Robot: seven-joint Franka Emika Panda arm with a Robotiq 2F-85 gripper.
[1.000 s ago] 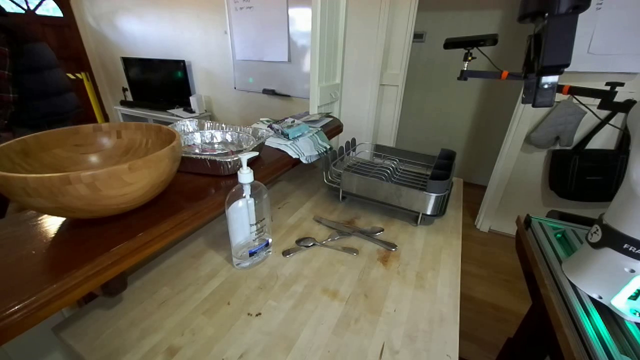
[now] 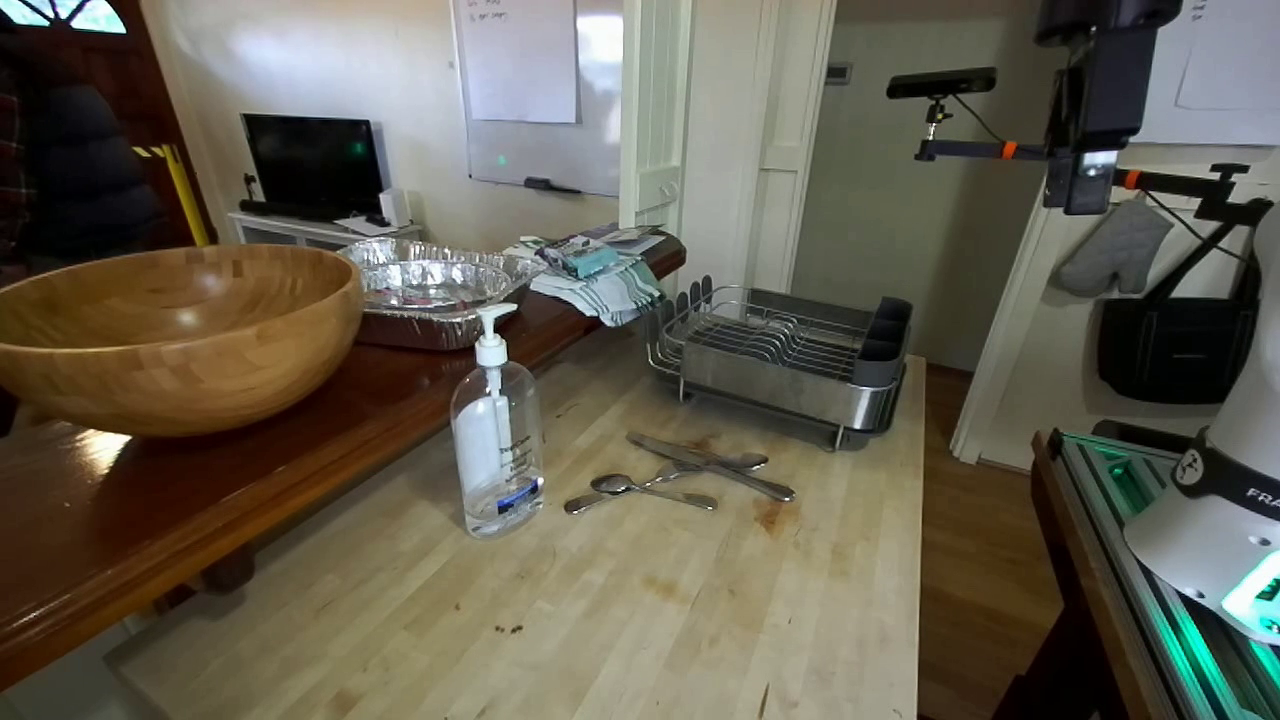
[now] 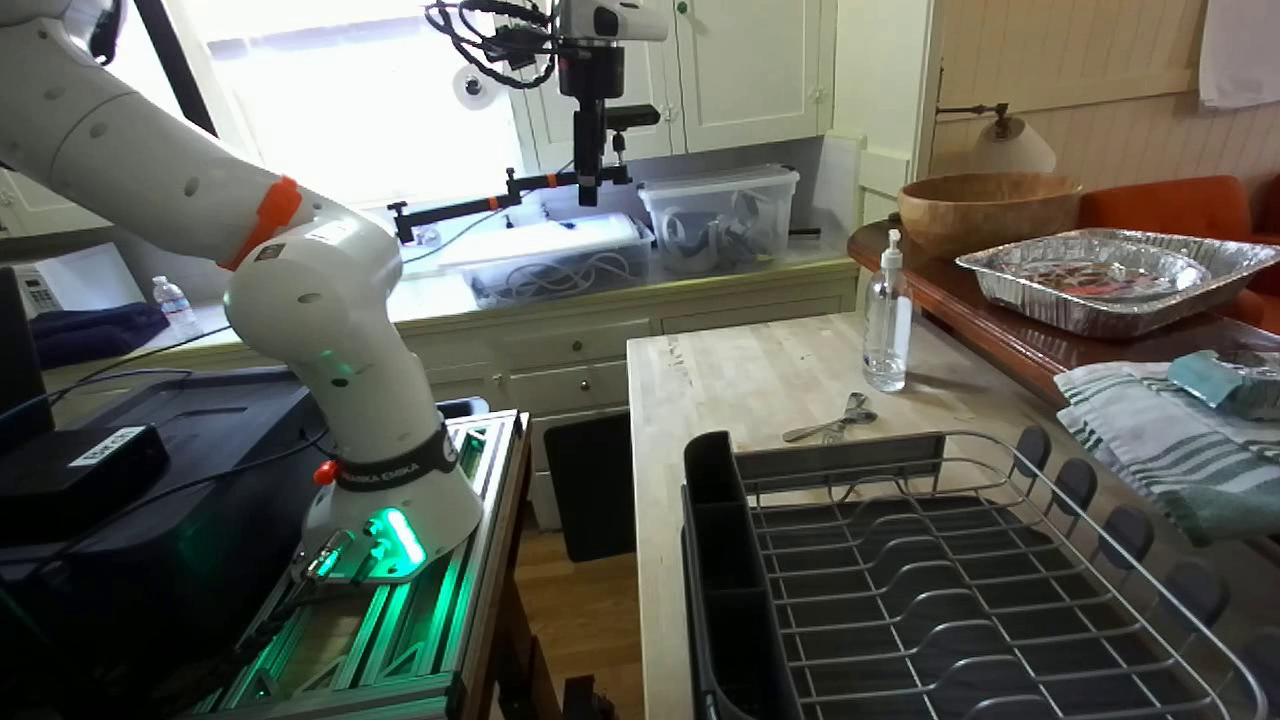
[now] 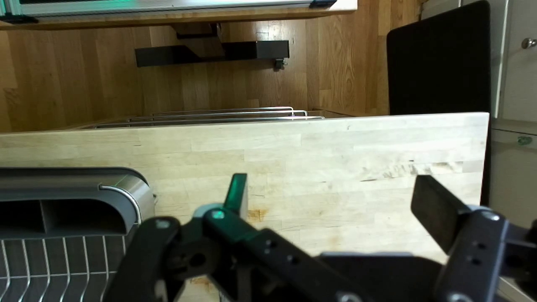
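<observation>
High above the tabletop, my gripper is open, its two fingers wide apart and only bare wood seen below between them. In exterior view 1 the gripper (image 2: 1083, 180) hangs at the upper right, well away from everything on the table. Several pieces of cutlery lie crossed in a loose pile: a knife (image 2: 746, 480), spoons (image 2: 614, 484) and other handles. From exterior view 2 the cutlery (image 3: 836, 422) shows partly, behind the rack. A metal dish rack (image 2: 768, 374) with a dark cutlery holder (image 2: 884, 344) stands behind the pile. The wrist view shows no cutlery.
A clear pump bottle (image 2: 498, 446) stands left of the cutlery. On the raised brown counter sit a wooden bowl (image 2: 180, 348), foil trays (image 3: 1116, 282) and a striped towel (image 3: 1152, 438). The near part of the table is clear.
</observation>
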